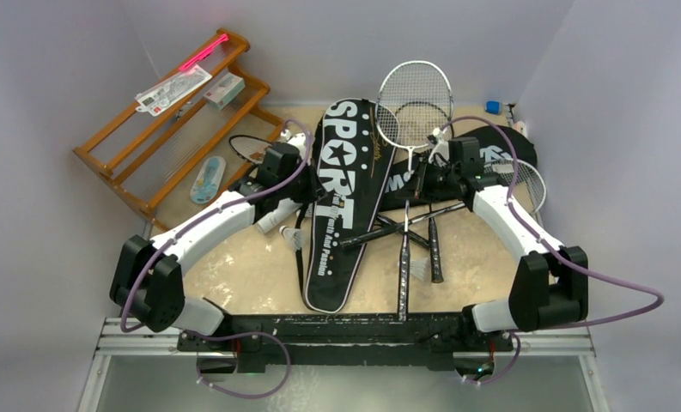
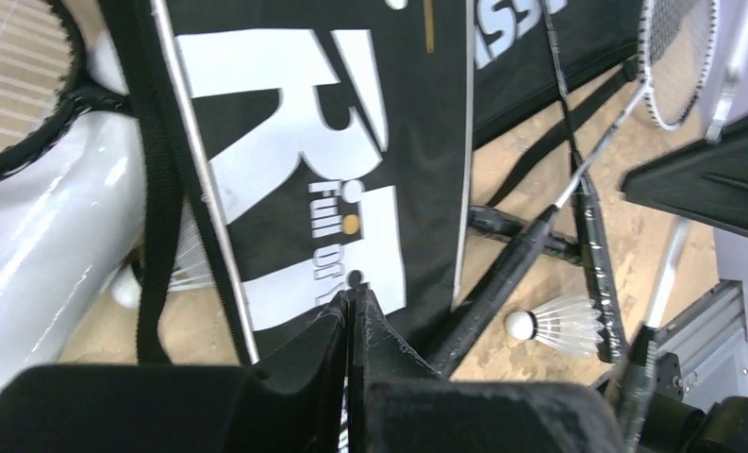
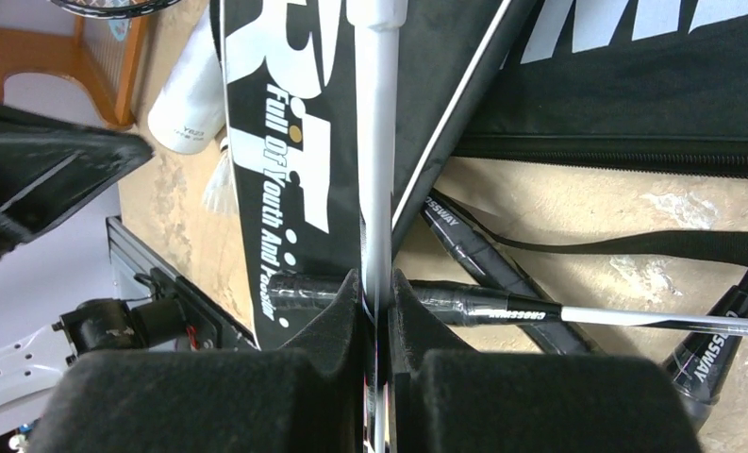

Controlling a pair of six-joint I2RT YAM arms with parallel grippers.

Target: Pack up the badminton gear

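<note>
The black SPORT bag (image 1: 341, 249) lies flat in the middle of the floor. Over its lettering hangs my left gripper, shut with nothing between its fingers; the bag's edge runs to the left of them. My right gripper is shut on the shaft of the white racket (image 3: 377, 160), whose head (image 1: 410, 107) leans up at the back. A second black bag (image 1: 491, 142) sits behind, with rackets around it. One black grip (image 1: 371, 235) lies across the SPORT bag. Shuttlecocks rest on both sides: one shuttlecock (image 1: 292, 236) left, another shuttlecock (image 2: 554, 326) right.
A wooden rack (image 1: 169, 129) stands back left with a small box (image 1: 225, 90) on it. Beside the SPORT bag lies a white tube (image 1: 275, 216), near a dark-framed racket (image 2: 73, 85). The front left floor is clear.
</note>
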